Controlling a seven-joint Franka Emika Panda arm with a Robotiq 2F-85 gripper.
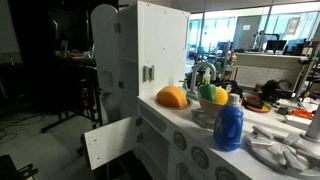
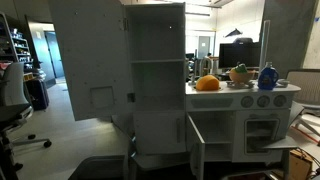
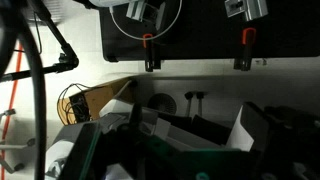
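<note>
My gripper is seen in the wrist view as dark fingers at the lower edge, standing apart with nothing visible between them. Below it are dim white panels and the floor. A white toy kitchen stands in both exterior views; its tall cabinet has an upper door swung wide open. One lower door also stands ajar. On the counter are an orange rounded object, a pot with green and yellow toy food and a blue bottle.
White stove burners lie right of the bottle. In the wrist view, two orange-handled clamps grip a dark table edge, and a cardboard box lies at left. Open floor extends left of the kitchen.
</note>
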